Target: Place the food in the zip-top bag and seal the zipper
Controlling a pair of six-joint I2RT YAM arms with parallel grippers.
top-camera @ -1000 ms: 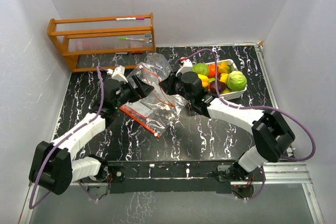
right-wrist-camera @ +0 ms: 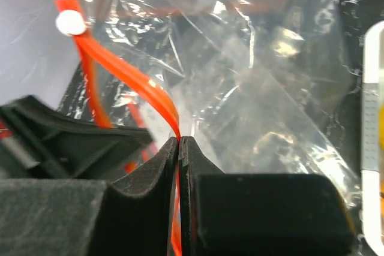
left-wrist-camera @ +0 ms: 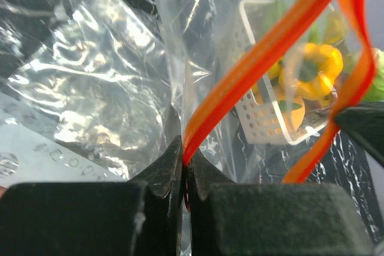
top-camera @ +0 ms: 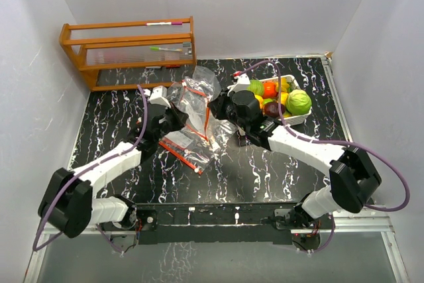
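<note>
The clear zip top bag (top-camera: 197,87) with orange zipper strips is lifted between my grippers at the table's middle. My left gripper (top-camera: 182,121) is shut on the bag's edge at an orange strip (left-wrist-camera: 240,70), which rises from between its fingertips in the left wrist view. My right gripper (top-camera: 214,112) is shut on the other orange strip (right-wrist-camera: 144,85) of the bag, right of the left one. Food, including a green cabbage (top-camera: 298,103) and yellow peppers (left-wrist-camera: 312,70), sits in a white basket (top-camera: 298,118) to the right.
A wooden rack (top-camera: 132,40) with pens stands at the back left. Other clear plastic with an orange strip (top-camera: 179,157) lies flat in front of the bag. The front right of the table is bare.
My left gripper has gone from open to shut at the bag's edge. The right gripper has moved slightly right, spreading the orange strips.
</note>
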